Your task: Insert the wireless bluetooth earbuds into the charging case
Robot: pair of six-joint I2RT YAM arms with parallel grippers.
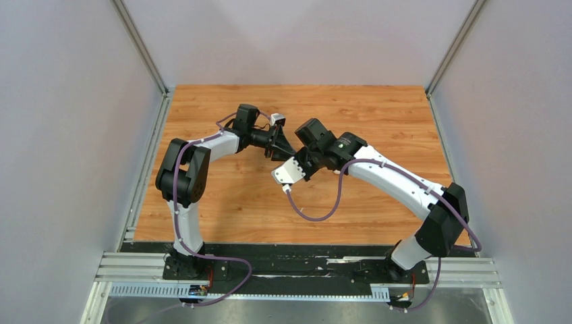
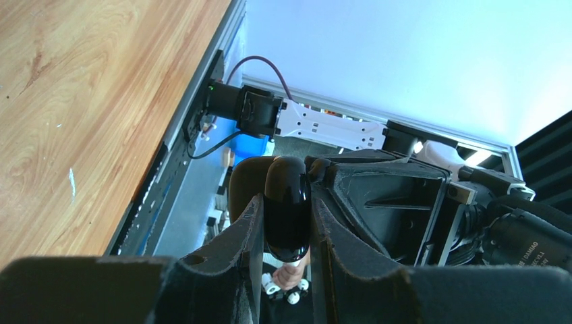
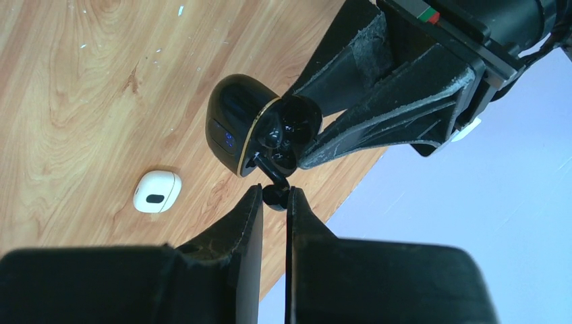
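Note:
My left gripper is shut on the black charging case (image 3: 229, 118), which is held in the air with its inside and gold rim facing my right wrist view. In the left wrist view a glossy black rounded piece of it (image 2: 287, 189) shows between the fingertips. My right gripper is shut on a black earbud (image 3: 274, 200), whose stem reaches up to the lower edge of the case's opening. Whether it is seated in a slot cannot be told. From above, both grippers meet near the table's middle, largely hidden by the arms.
A small white case (image 3: 157, 191) lies on the wooden table (image 1: 236, 209) below the held case. The front and back of the table are mostly clear. Purple cables hang along both arms, one looping low over the middle front.

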